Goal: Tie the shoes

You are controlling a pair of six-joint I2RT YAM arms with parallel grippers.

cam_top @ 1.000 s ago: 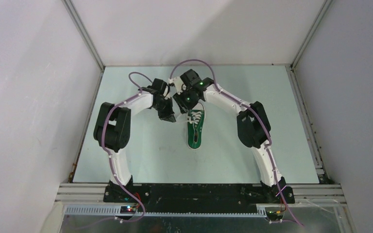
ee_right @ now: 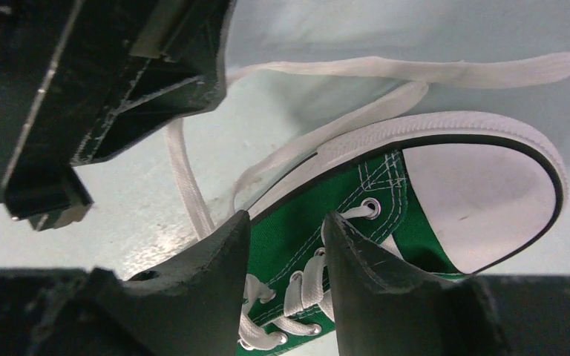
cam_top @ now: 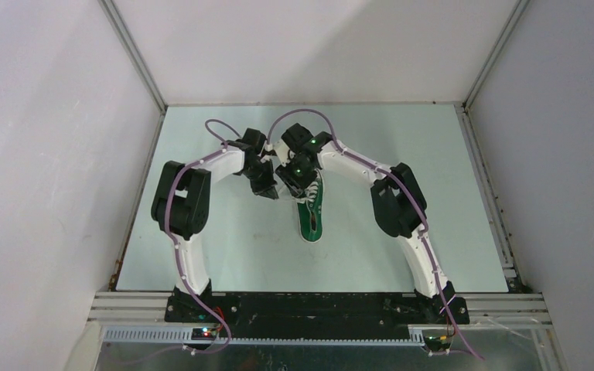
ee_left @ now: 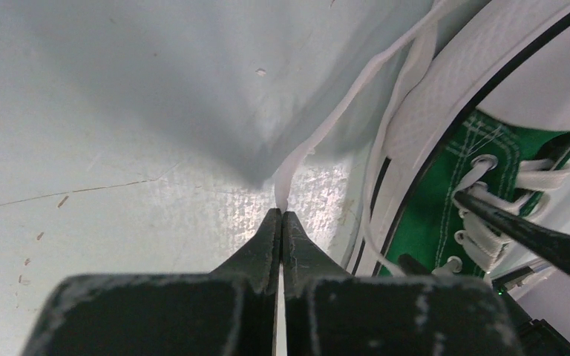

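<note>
A green sneaker [cam_top: 309, 220] with white toe cap [ee_right: 475, 200] and white laces lies mid-table. My left gripper [cam_top: 275, 193] is left of it; in the left wrist view it [ee_left: 282, 216] is shut on a white lace [ee_left: 319, 130] rising from between its tips. My right gripper [cam_top: 303, 193] is over the laced toe end; in the right wrist view it [ee_right: 284, 222] is part open, its fingertips low over the eyelets and crossed laces. Whether a lace is between them is unclear.
The arms meet closely over the shoe, the left gripper's body showing large in the right wrist view. The pale tabletop [cam_top: 232, 247] is clear on both sides and in front, enclosed by white walls.
My right gripper has moved toward the front, down over the shoe's laces. The shoe sits slightly nearer the front. My left gripper has shifted slightly.
</note>
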